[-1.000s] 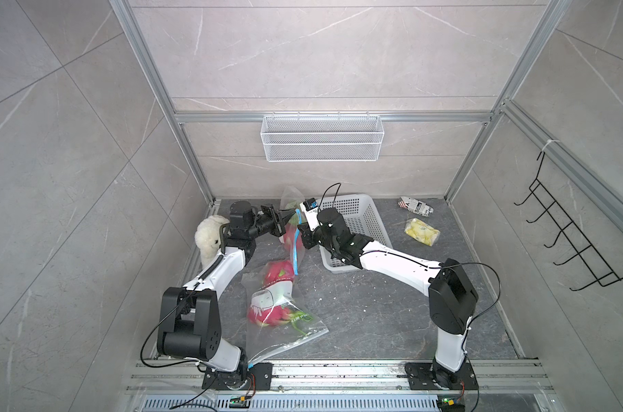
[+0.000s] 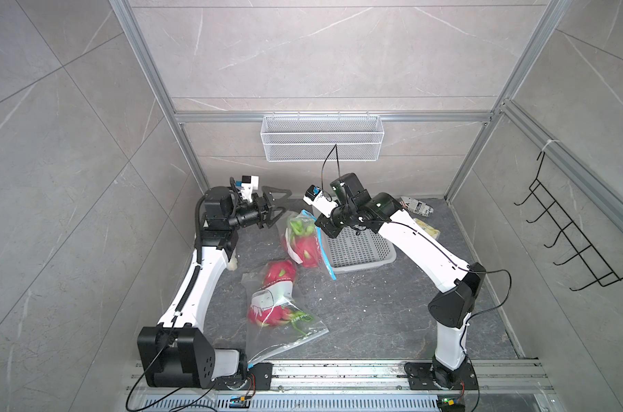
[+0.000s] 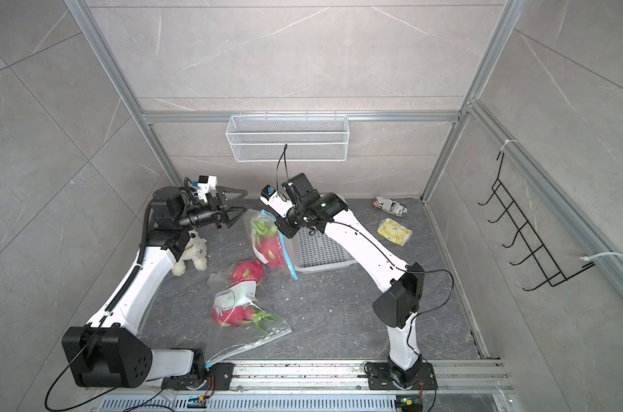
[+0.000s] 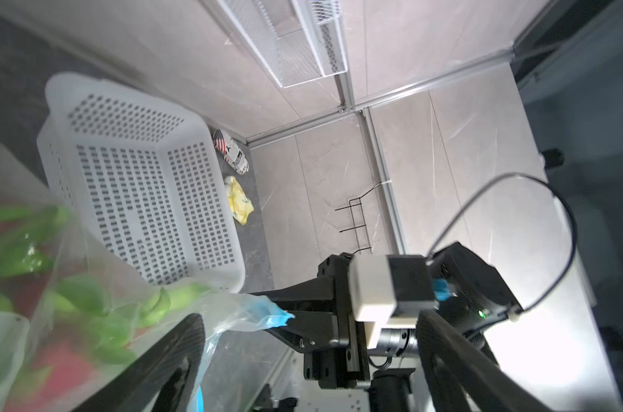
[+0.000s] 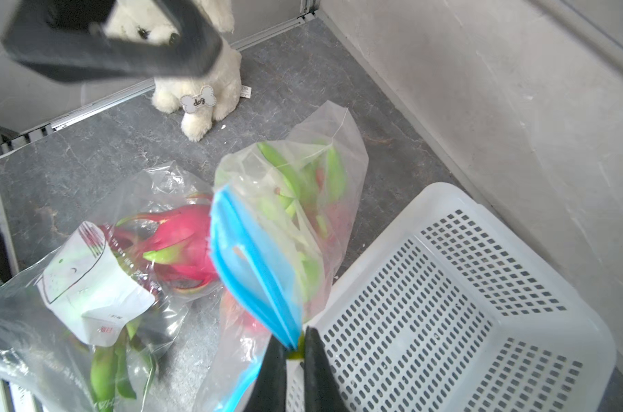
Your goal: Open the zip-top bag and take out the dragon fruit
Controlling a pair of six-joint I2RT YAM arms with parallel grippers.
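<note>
A clear bag with a blue zip strip stands beside the white basket, holding a red-and-green dragon fruit. My right gripper is shut on the bag's edge at the blue strip. From there the strip runs in two blue lines; I cannot tell how far the mouth is parted. My left gripper hangs open above and to the left of the bag, its fingers wide apart. In the left wrist view, the raised blue corner shows behind that gap, by the right fingers.
The perforated basket is empty. A second clear bag with dragon fruit lies nearer the front. A plush dog sits at the left; yellow and silver packets lie at the back right. The front right floor is clear.
The left gripper, earlier shut at the bag's edge, is now open and raised away from it. My right gripper has moved right, drawing the blue edge towards the basket.
</note>
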